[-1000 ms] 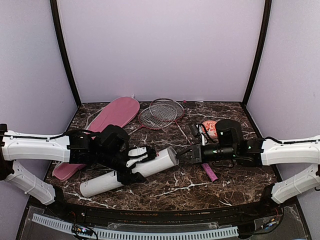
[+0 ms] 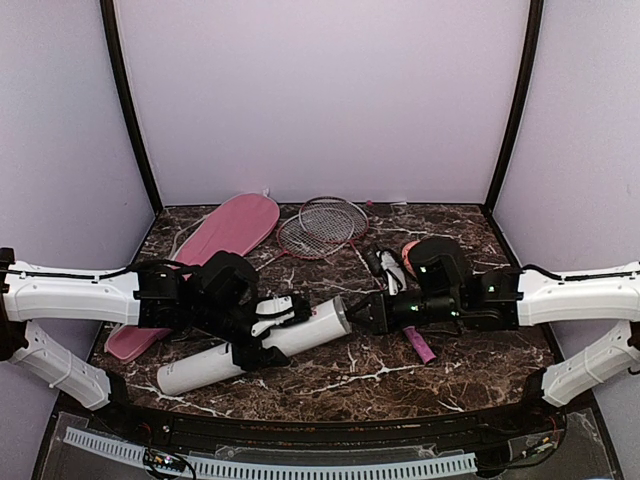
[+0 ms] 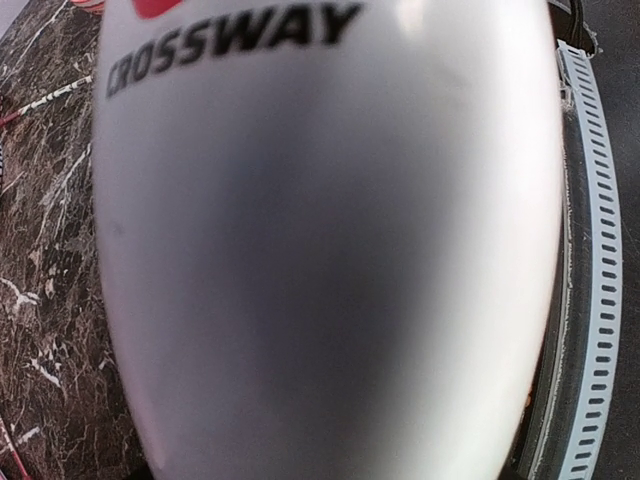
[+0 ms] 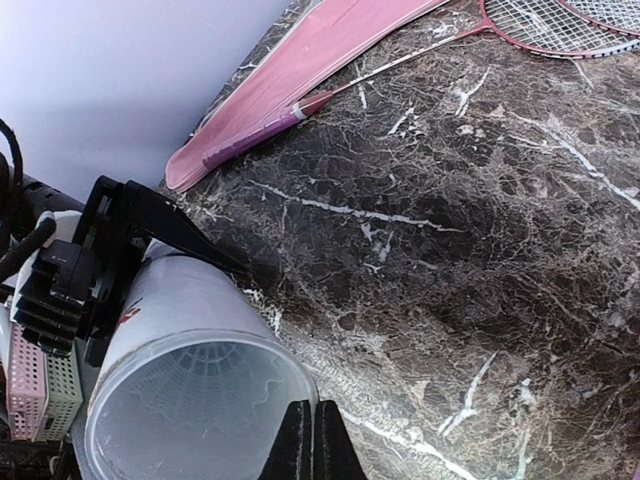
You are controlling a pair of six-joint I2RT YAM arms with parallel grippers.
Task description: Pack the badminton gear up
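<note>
A white shuttlecock tube lies at a slant with its right end raised. Around its middle, my left gripper is shut on it; the tube fills most of the left wrist view, with CROSSWAY printed on it. Its open mouth shows in the right wrist view, and deep inside is the net-like skirt of a shuttlecock. Right at the tube's mouth, my right gripper is shut on its thin rim. Two rackets with crossed heads and a pink racket cover lie at the back.
A purple racket grip lies below the right arm. Partly hidden behind that arm is a round red-and-white item. A slotted metal strip runs along the front edge. Bare marble tabletop shows in the front middle.
My right gripper has shifted slightly left to the tube's mouth, and its arm now covers more of the round red-and-white item. The tube and left arm have barely moved.
</note>
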